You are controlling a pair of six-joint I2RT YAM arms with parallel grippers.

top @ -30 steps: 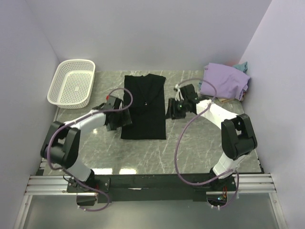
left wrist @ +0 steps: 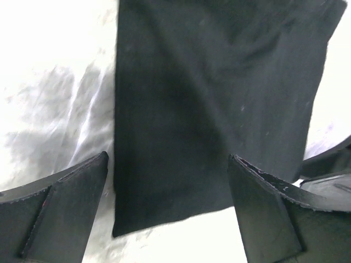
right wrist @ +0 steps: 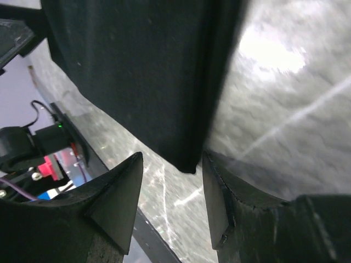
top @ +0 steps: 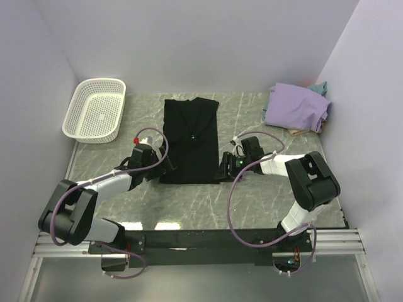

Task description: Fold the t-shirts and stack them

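Observation:
A black t-shirt [top: 192, 141] lies flat as a long folded strip in the middle of the table. My left gripper [top: 167, 168] is over its near left corner; in the left wrist view, open fingers [left wrist: 66, 203] stand on either side of the shirt's left edge and lower part. At the near right corner my right gripper [top: 225, 172] is open too. In the right wrist view the shirt's dark corner [right wrist: 186, 156] points between the spread fingers. Neither gripper visibly holds cloth.
A stack of folded shirts, purple one [top: 293, 107] on top, sits at the back right. An empty white basket [top: 94, 132] stands at the back left. Grey marble table [top: 195, 207] is bare in front of the black shirt.
Both grippers have come toward the table's front, down to the shirt's near corners. The shirt has not moved.

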